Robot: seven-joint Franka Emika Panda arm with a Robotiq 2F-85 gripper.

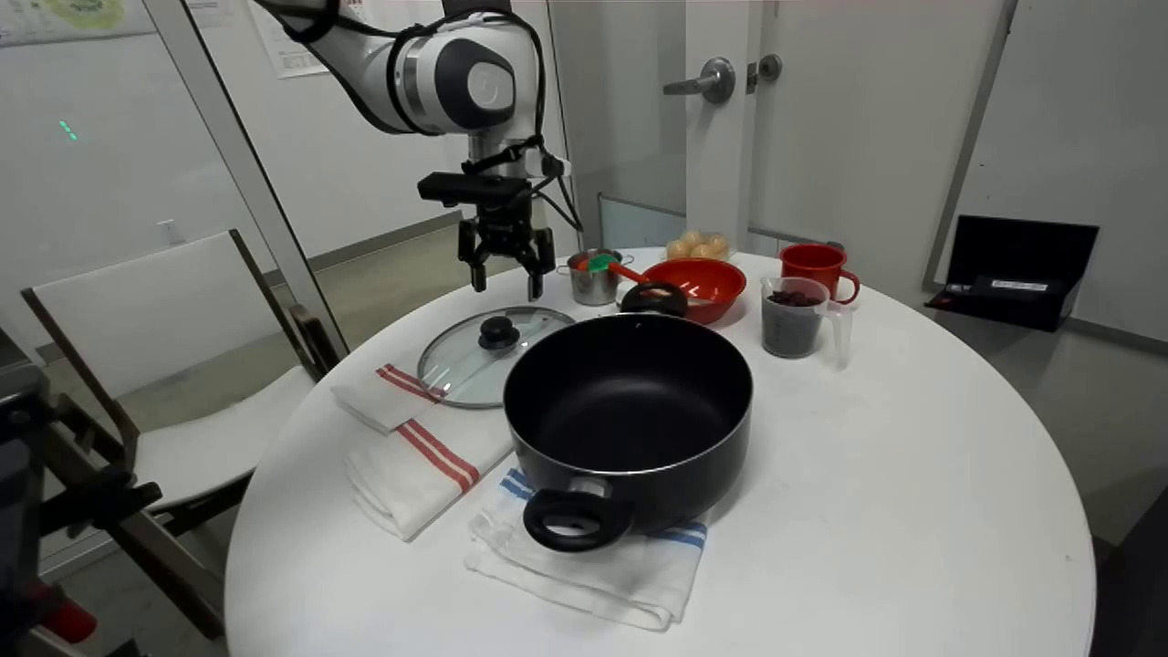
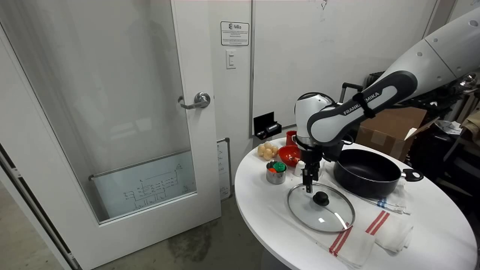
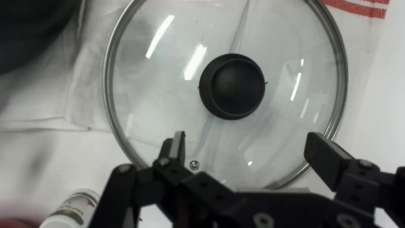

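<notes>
My gripper (image 1: 506, 286) hangs open above the far edge of the glass lid, with nothing between its fingers. The round glass lid (image 3: 163, 98) has a metal rim and a black knob (image 3: 232, 86). It lies knob up, partly over a white towel with red stripes (image 1: 438, 460). In the wrist view the knob sits ahead of my fingertips (image 3: 177, 146), apart from them. A large black pot (image 1: 630, 438) stands uncovered and empty beside the lid, on a white towel with blue stripes (image 1: 613, 586).
Behind the pot are a red bowl (image 1: 712, 286), a small metal pot (image 1: 594, 286) with green and orange things inside, a measuring cup (image 1: 790, 328), a red mug (image 1: 810, 261) and a white bottle (image 3: 72, 209). The table's right side (image 1: 909, 471) is clear.
</notes>
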